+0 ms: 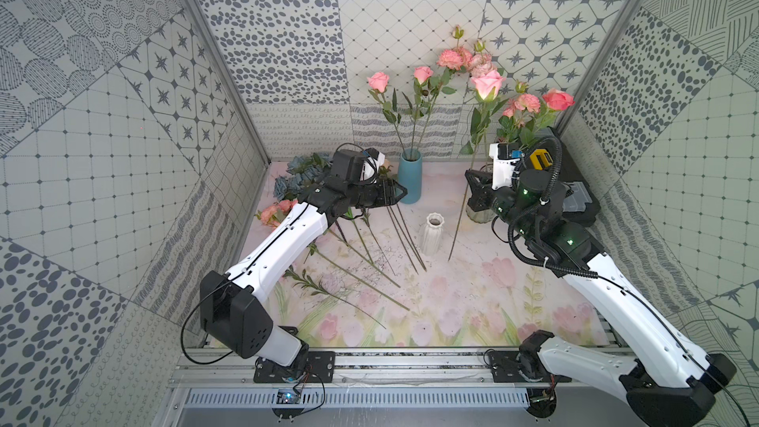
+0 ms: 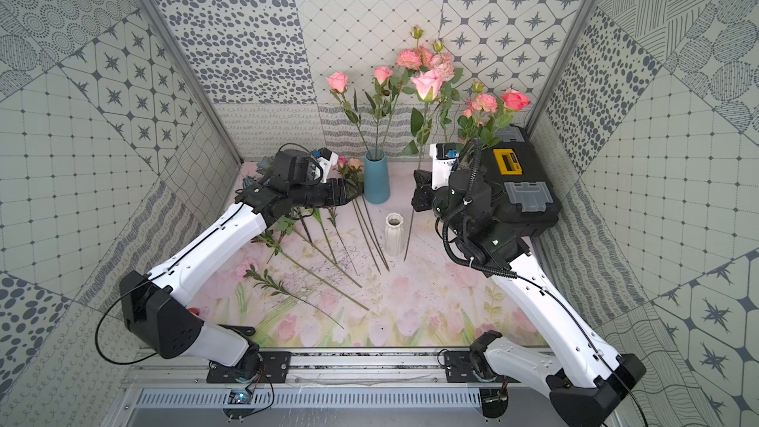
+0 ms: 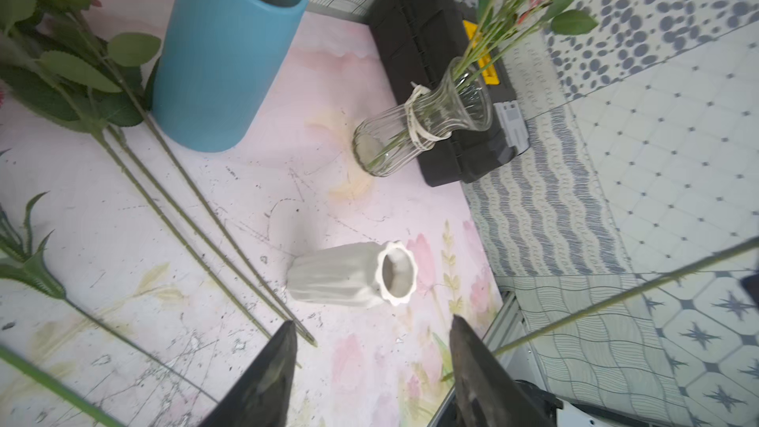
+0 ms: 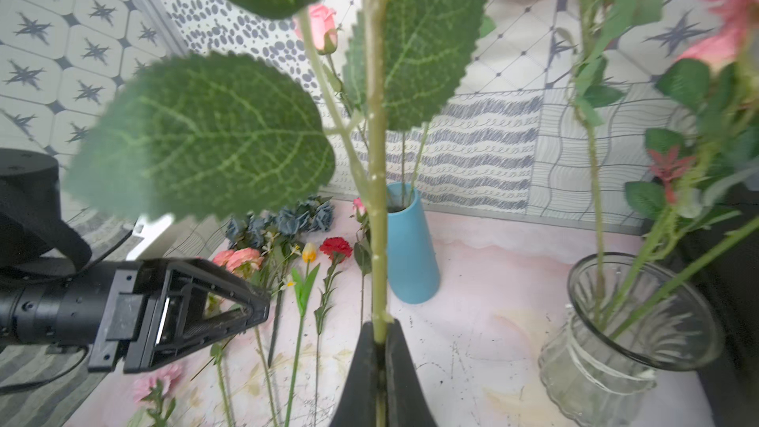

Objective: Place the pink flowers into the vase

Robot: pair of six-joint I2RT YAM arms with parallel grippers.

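Observation:
A light pink rose [image 1: 486,84] stands upright, its green stem [image 4: 378,221] pinched low between the closed fingers of my right gripper. That gripper is above and just left of the clear glass vase [image 4: 601,359], which holds several pink flowers [image 1: 523,102]. In the left wrist view the rose's stem [image 3: 601,300] crosses at the right. My left gripper is open and empty, near the blue vase [image 1: 409,178]. Two pink roses [image 1: 378,82] stand in that blue vase. A small white ribbed vase [image 3: 348,274] stands between the arms, empty as far as shows.
Loose flowers lie on the left of the table, among them blue blooms [image 4: 296,217], a red carnation [image 4: 336,248] and a yellow tulip [image 4: 308,253]. A black toolbox [image 2: 518,170] stands at the back right. The front right of the table [image 1: 506,308] is clear.

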